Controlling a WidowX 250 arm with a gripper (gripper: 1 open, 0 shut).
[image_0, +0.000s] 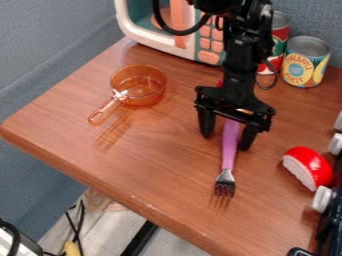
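Note:
A black gripper (226, 131) is low over the table, its two fingers down on either side of the handle of a purple-handled fork (229, 151). The fork lies lengthwise with its metal tines toward the front edge. Whether the fingers touch or grip the handle is unclear from this view.
An orange clear toy saucepan (136, 82) sits at the left. A toy microwave (139, 15) and cans (306, 62) stand at the back. A red-and-white object (303, 167) and dark items (329, 221) line the right. The wooden table (107, 150) is bare at front left.

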